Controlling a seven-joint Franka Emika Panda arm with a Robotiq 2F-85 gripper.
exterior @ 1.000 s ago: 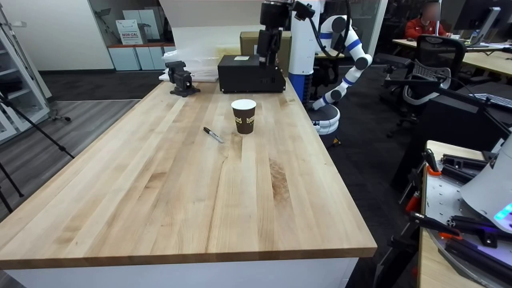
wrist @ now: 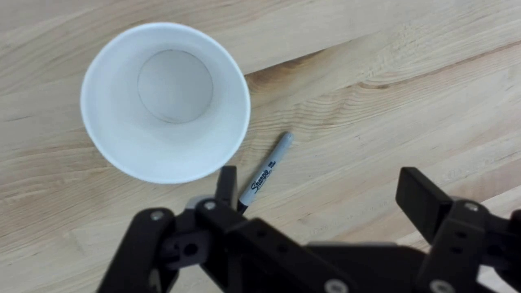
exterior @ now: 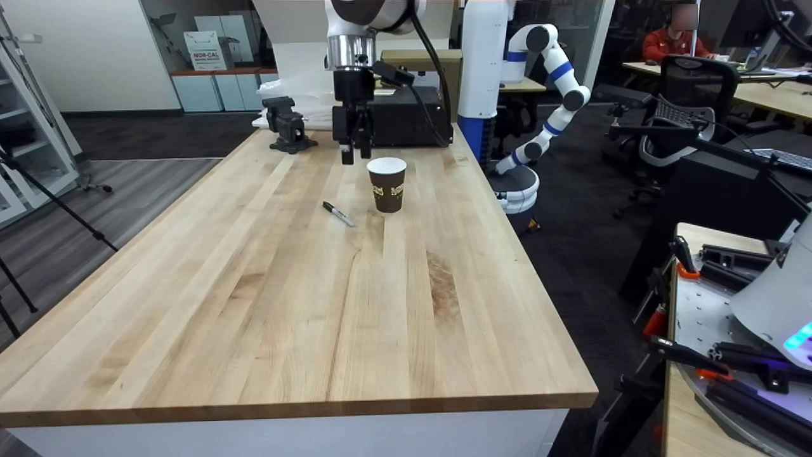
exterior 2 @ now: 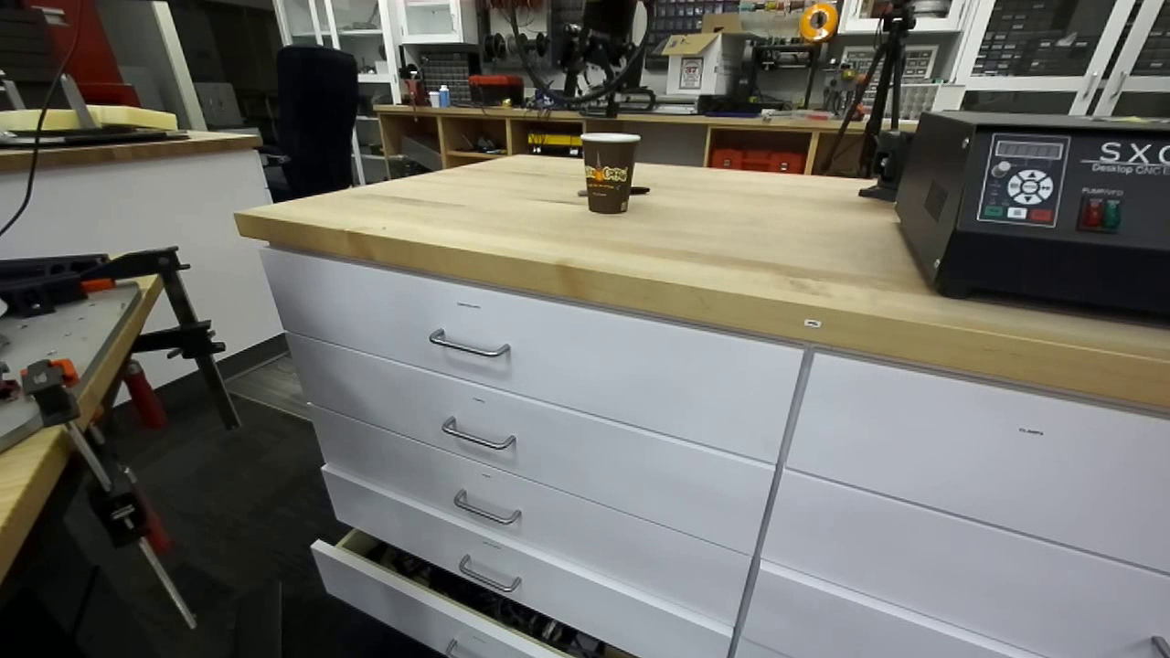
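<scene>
A brown paper cup [exterior: 387, 190] with a white inside stands upright on the wooden table. Looking down from the wrist, I see into the cup [wrist: 171, 105], which is empty. Beside it lies a grey Sharpie marker [wrist: 266, 171] with a black cap; one of my fingers hides part of that cap end. My gripper is open, its fingers wide apart with only table and part of the marker in view between them. In exterior view 1 the gripper [exterior: 358, 156] hangs above the table, up and left of the cup. From the other side, exterior view 2 shows the cup [exterior 2: 610, 175] partly covering the marker.
A black vise [exterior: 287, 125] stands at the table's back left. Behind the gripper sits a black machine box [exterior: 411, 122], seen also as a control box [exterior 2: 1042, 208] in exterior view 2. The table's front half [exterior: 304, 320] is bare.
In exterior view 1 my gripper has come down and moved left, from over the black box to above the table near the cup. Cup and marker have stayed put.
</scene>
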